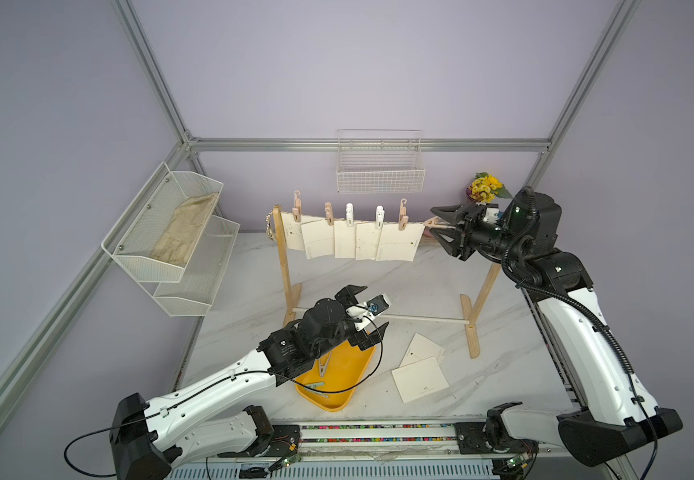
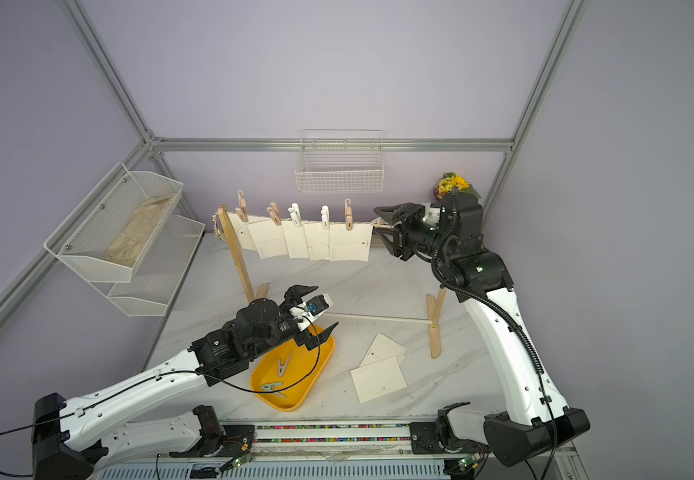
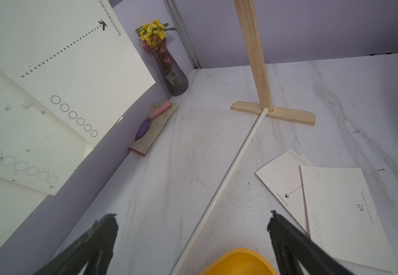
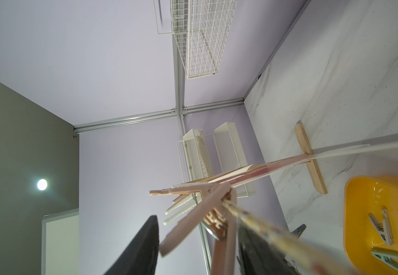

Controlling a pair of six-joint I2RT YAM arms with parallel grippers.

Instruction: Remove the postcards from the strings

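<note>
White postcards hang from a string between wooden posts, held by several pink and white clothespins. My right gripper stands open at the string's right end; in the right wrist view a pink clothespin on the string lies between or just beyond its blurred fingertips. My left gripper is open and empty over the orange tray, below the hanging cards. Three loose postcards lie on the table, right of the tray, one mostly hidden under the others.
The tray holds loose clothespins. The stand's white bottom bar crosses the table. A vase of flowers stands at the back right. Wire baskets hang on the back and left walls.
</note>
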